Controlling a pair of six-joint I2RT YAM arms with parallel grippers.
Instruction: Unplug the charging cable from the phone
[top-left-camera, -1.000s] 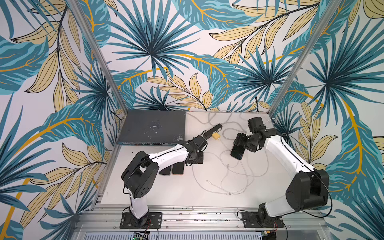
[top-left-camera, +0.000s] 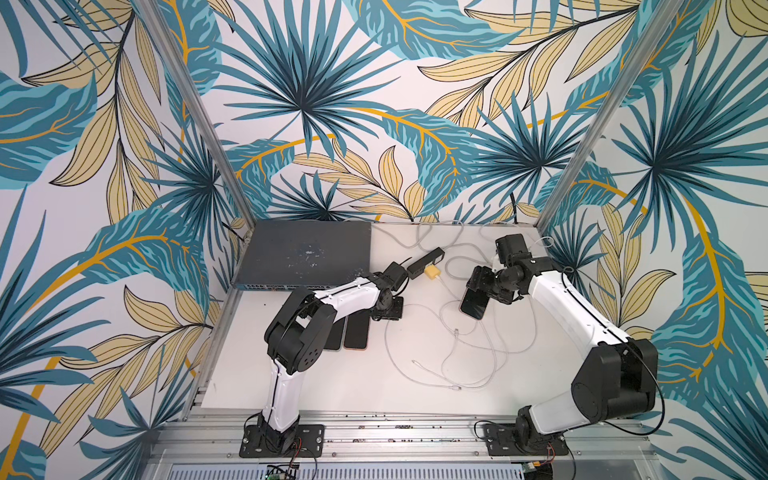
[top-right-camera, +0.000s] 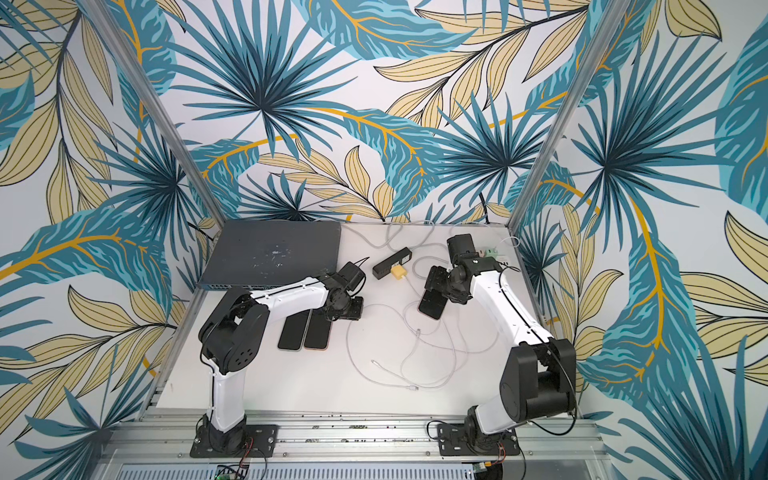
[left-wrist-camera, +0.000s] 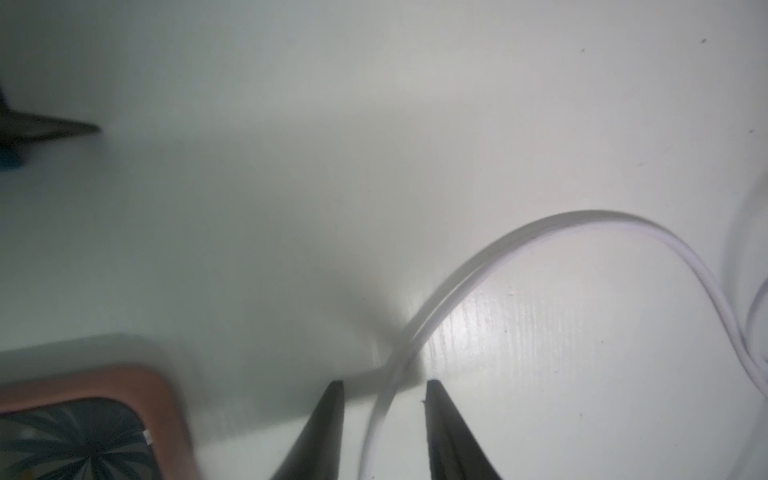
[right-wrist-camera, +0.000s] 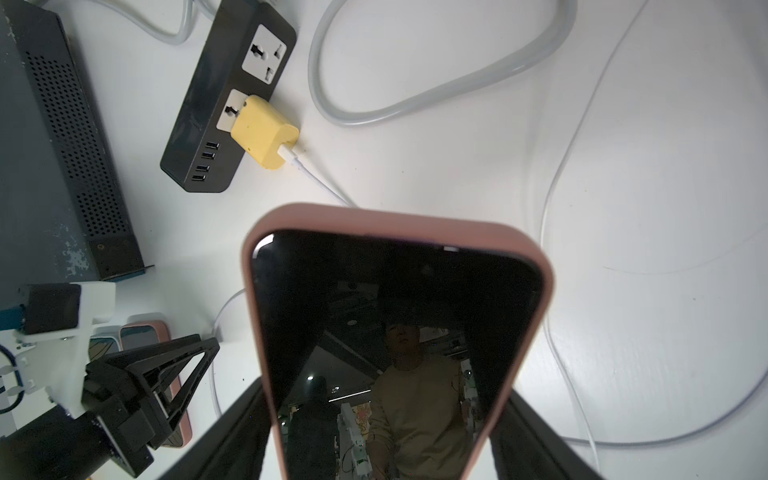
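My left gripper is part open above a white cable (left-wrist-camera: 464, 288), which runs beneath the gap between its fingertips. In the right wrist view a pink-cased phone (right-wrist-camera: 400, 288) fills the middle, close to the camera, with the fingers of my open right gripper (top-right-camera: 448, 284) at either side; whether they touch it is unclear. The plug end of the white cable beneath my left gripper is out of sight there. Two more phones (top-left-camera: 356, 334) lie side by side under the left arm. A yellow charger (right-wrist-camera: 260, 128) with a white cable sits in the power strip (right-wrist-camera: 200, 136).
A large grey metal box (top-left-camera: 304, 248) occupies the back left. Loose cables and connectors are spread over the middle and right of the white table. The front left of the table is clear.
My left gripper has moved back toward the left and the arm's elbow has risen compared with a second ago. The right arm and its phone look unchanged.
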